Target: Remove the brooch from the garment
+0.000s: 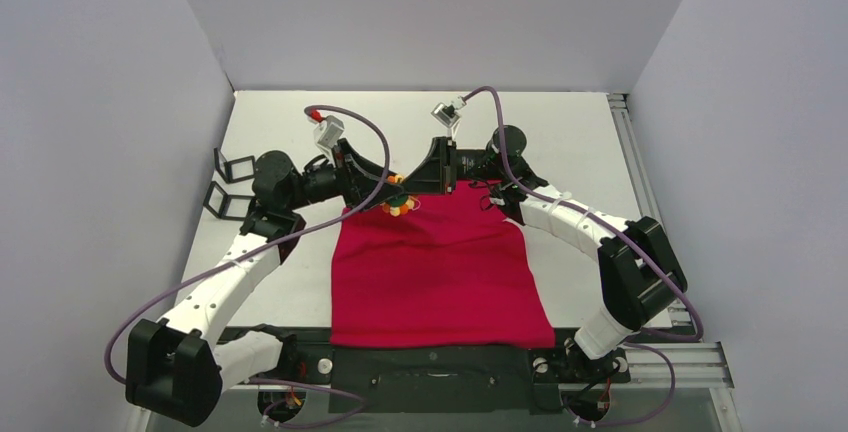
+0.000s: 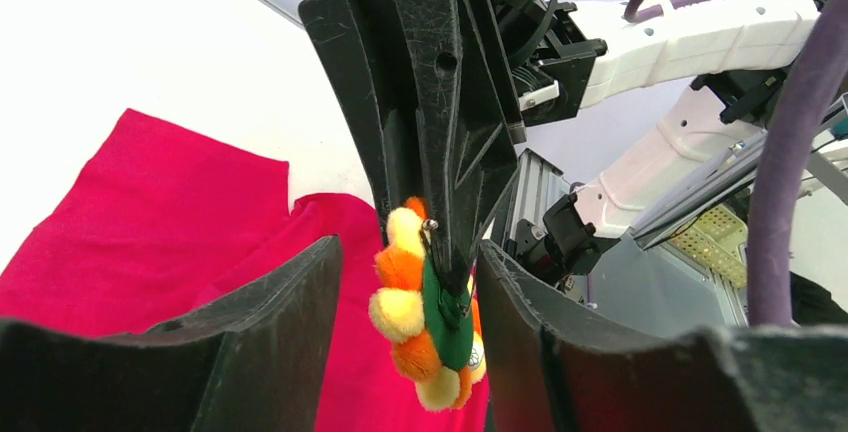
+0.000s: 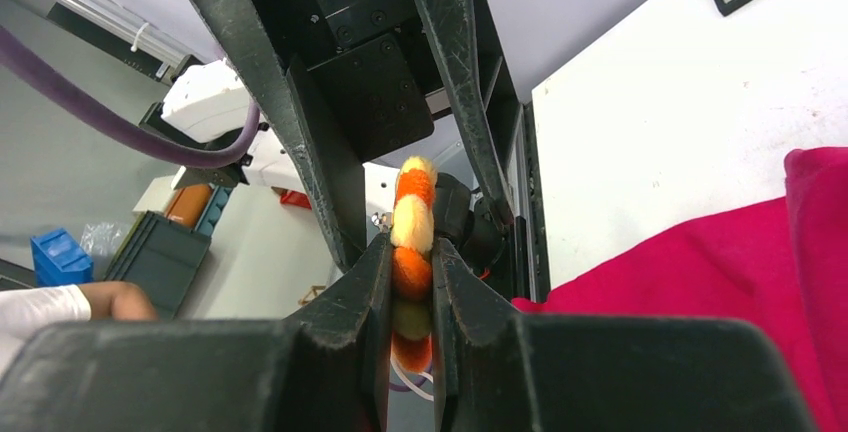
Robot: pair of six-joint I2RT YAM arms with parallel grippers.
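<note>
The brooch is a plush flower with orange and yellow petals and a green centre [image 2: 446, 317]. It hangs in the air, with my right gripper shut on it; its petals [image 3: 412, 222] show edge-on there. A small metal pin end [image 2: 430, 224] sticks out at its side. My left gripper is partly open, one finger to each side of the brooch, apparently with gaps. Below spreads the red garment [image 1: 430, 287], flat on the table with a few folds. No cloth is seen joined to the brooch in either wrist view.
Black angled frames [image 1: 228, 182] stand at the table's left edge. The white tabletop [image 1: 580, 142] is bare at the back and right. Purple cables [image 1: 250, 249] loop over both arms. Grey walls close in the sides.
</note>
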